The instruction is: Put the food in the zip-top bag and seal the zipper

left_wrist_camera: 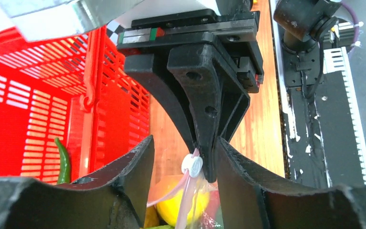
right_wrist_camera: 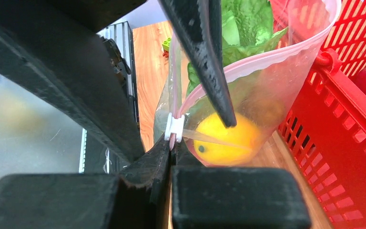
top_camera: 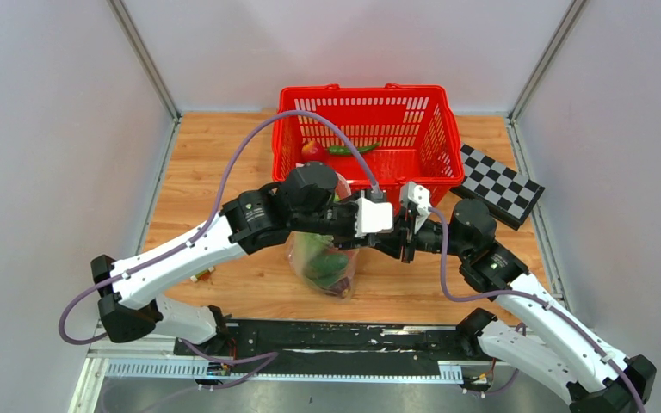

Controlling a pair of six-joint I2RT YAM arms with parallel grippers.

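The clear zip top bag (top_camera: 331,267) stands on the table, largely hidden by my left arm from above. Its mouth (right_wrist_camera: 276,55) is open, with lettuce (right_wrist_camera: 248,33) and a yellow fruit (right_wrist_camera: 228,138) inside. At the zip's end is a white slider (left_wrist_camera: 192,165). My right gripper is shut on the thin bag edge just beside that slider. Around the slider and the right gripper's tips stand the parted fingers of my left gripper, with visible gaps on both sides.
Behind the bag, close to it, is the red basket (top_camera: 370,96) holding a green chili (top_camera: 349,151) and a red fruit (top_camera: 312,151). A checkered board (top_camera: 499,185) lies at the right. Bare table (top_camera: 202,163) shows at the left.
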